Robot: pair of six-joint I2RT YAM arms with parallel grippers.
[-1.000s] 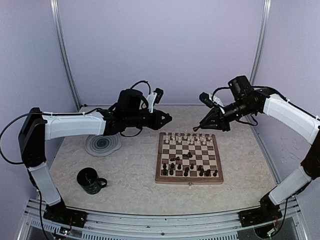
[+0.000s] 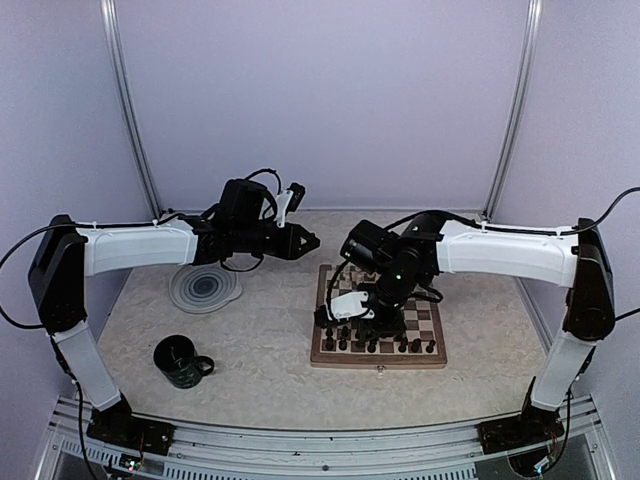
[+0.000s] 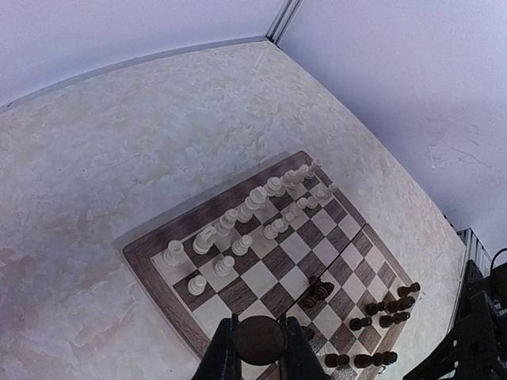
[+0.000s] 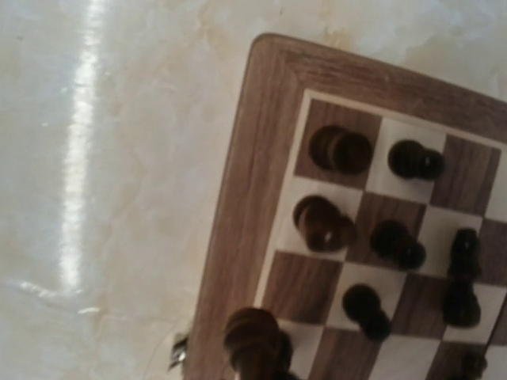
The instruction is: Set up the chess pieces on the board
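The chessboard (image 2: 431, 355) has white pieces (image 3: 223, 266) along its far side and dark pieces along the near side, with some dark ones toward the middle in the left wrist view. My left gripper hangs raised left of the board, shut on a dark piece with a round base. My right arm (image 2: 390, 270) reaches down over the board and hides much of it from above. In the right wrist view a brown piece (image 4: 252, 339) at the bottom edge is very near the camera; the right gripper's fingers are not clearly visible.
A dark mug (image 2: 178, 362) stands at the front left, with a round lid (image 2: 203, 288) behind it. The tabletop is clear in front of the board and to its right. Side walls bound the table.
My right arm has swung down and leftward from above the right back of the board to low over its near half. The left arm drew slightly leftward.
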